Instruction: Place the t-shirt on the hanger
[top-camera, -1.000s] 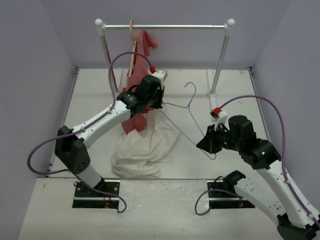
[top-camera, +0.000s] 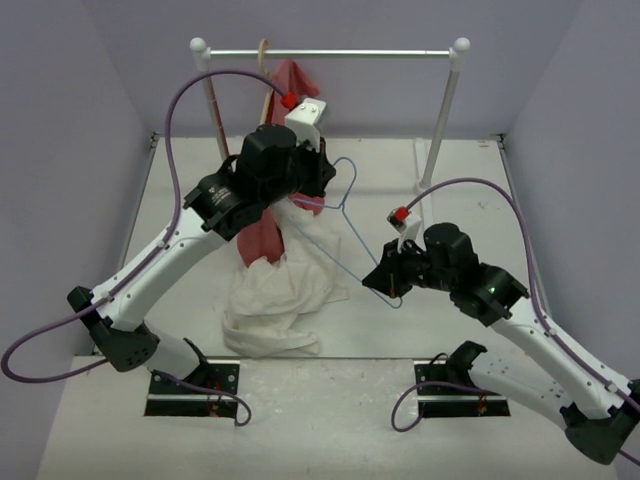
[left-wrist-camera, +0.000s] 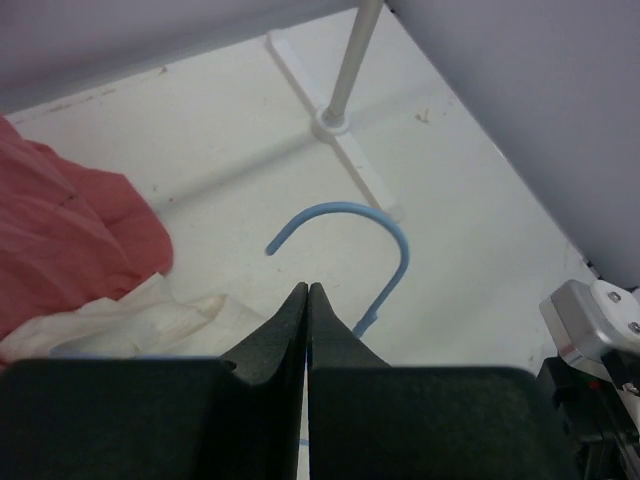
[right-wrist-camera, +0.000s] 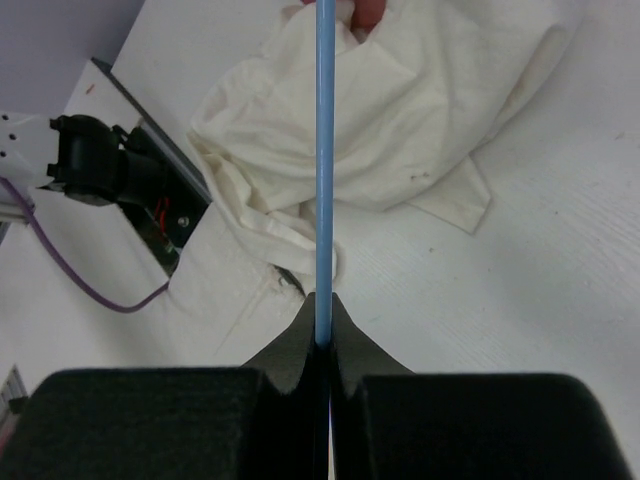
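A crumpled white t-shirt (top-camera: 278, 300) lies on the left part of the table. Above it hangs the thin blue hanger (top-camera: 360, 240), its hook at the top in the top view. My right gripper (top-camera: 390, 283) is shut on the lower right part of the hanger; in the right wrist view the blue bar (right-wrist-camera: 324, 150) runs up from between its fingers. My left gripper is shut, with nothing seen between its fingertips. Beyond those tips shows the hanger's hook (left-wrist-camera: 392, 245), and the left wrist's fingers hide much of the hanger's body.
A white rail (top-camera: 340, 53) on two posts spans the back. From its left end hangs a red garment (top-camera: 262, 238) on a wooden hanger (top-camera: 264, 58), partly behind my left arm. The table (top-camera: 390, 335) is bare at front right.
My left gripper has risen and moved toward the front, now apart from the hanger's left corner. The right gripper has carried the hanger leftward, its left side reaching beneath the left gripper.
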